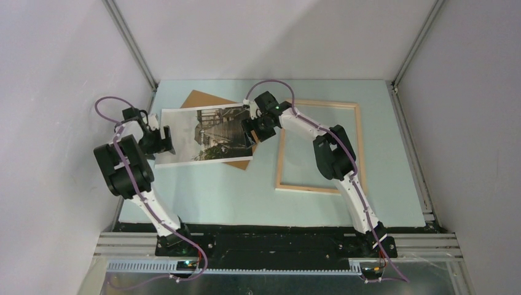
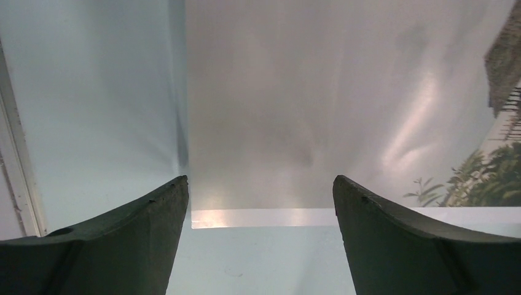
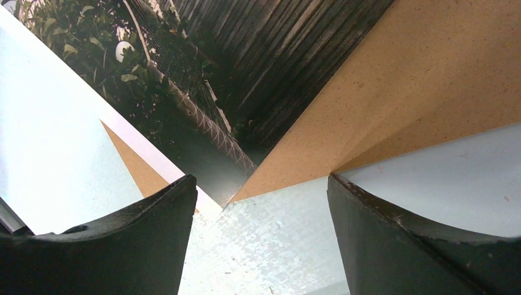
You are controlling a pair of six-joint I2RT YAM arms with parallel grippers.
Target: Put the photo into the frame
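The photo, a grey print of a wooden walkway with plants and a white border, lies askew on a brown board at left of the table. My left gripper is at its left end; in the left wrist view its fingers stand apart over the pale photo near the bottom edge. My right gripper is at the photo's right end, open, with the photo's corner and the board between and beyond its fingers. The empty wooden frame lies to the right.
Pale table is clear in front of the photo. The right arm reaches across the frame. White walls and metal rails edge the table on the sides and back.
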